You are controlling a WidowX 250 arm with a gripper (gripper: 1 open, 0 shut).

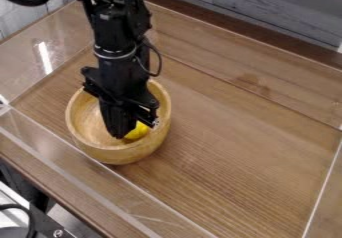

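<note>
A tan round bowl (94, 142) sits on the wooden surface at the left of the camera view. My black gripper (120, 122) reaches down from the top into the bowl, its tip low inside it. A small yellow object (138, 131) lies in the bowl beside the gripper's tip, partly hidden by it. The gripper looks shut; I cannot see anything held between its fingers.
Bare wooden tabletop (241, 152) stretches to the right, with free room there. A raised grey wall runs along the back right. A pale edge and dark cables are at the lower left.
</note>
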